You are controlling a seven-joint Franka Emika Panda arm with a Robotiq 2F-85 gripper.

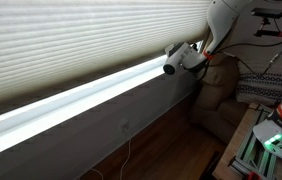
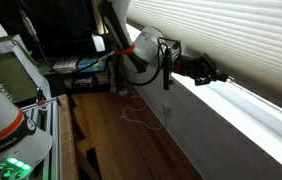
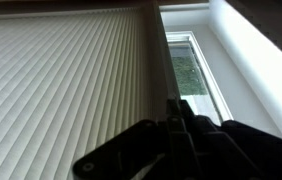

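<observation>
A pale pleated blind [image 1: 81, 40] hangs across the window, its lower edge a little above the white sill [image 1: 71, 108]. In the wrist view its dark bottom rail [image 3: 158, 60] runs down to my gripper, beside the pleats [image 3: 71, 85]. The black fingers are shut on the rail, though the dim light hides the exact contact. From the other side, exterior view 2 has my gripper [image 2: 221, 76] at the lower edge of the blind [image 2: 251, 40], above the sill [image 2: 216, 98].
A brown armchair [image 1: 219, 97] stands beneath the arm. A table edge [image 1: 237, 145] lies at the lower right. A white cable [image 1: 128, 150] trails from the wall outlet, and the wooden floor [image 2: 116, 125] beside the wall is mostly clear.
</observation>
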